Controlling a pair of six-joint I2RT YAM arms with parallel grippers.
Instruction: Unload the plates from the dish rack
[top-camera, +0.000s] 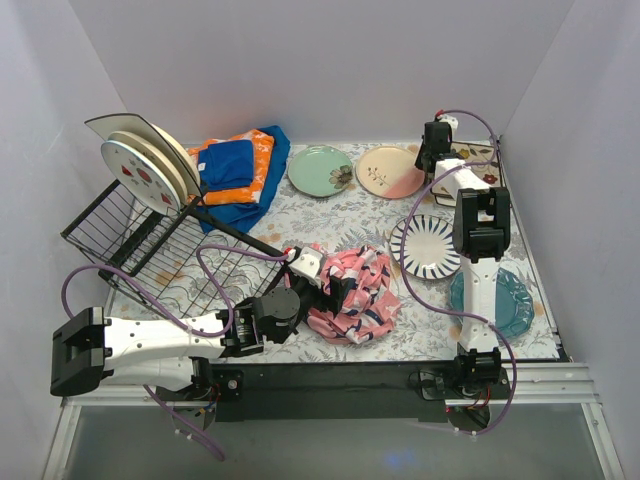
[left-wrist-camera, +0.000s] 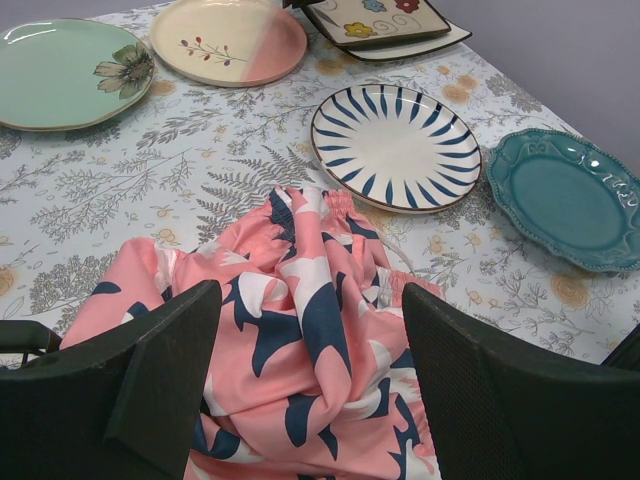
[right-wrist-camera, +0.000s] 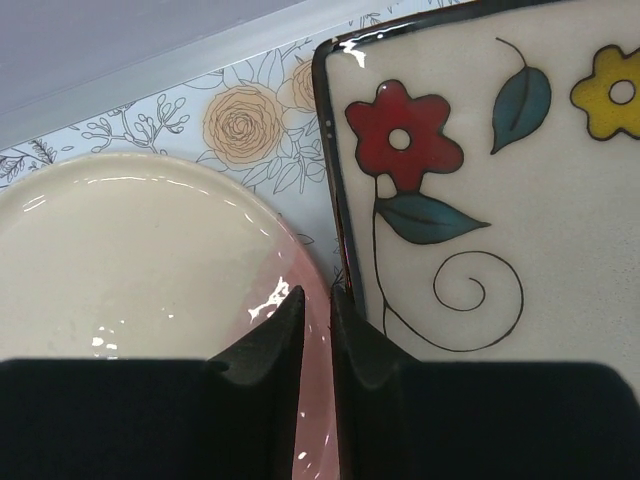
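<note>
The dish rack (top-camera: 95, 230) at left holds several upright plates (top-camera: 140, 178). My right gripper is shut on the right edge of the cream-pink plate, at the back right beside the square flowered plate. My left gripper is open above a crumpled pink cloth (left-wrist-camera: 300, 390), with nothing held. Laid flat are a green plate (top-camera: 318, 168), a striped plate (top-camera: 425, 247) and a teal plate (top-camera: 505, 305).
Folded blue and orange cloths (top-camera: 235, 175) lie behind the rack. Walls border the table at back and sides. A patch of table (top-camera: 320, 220) in the middle is clear.
</note>
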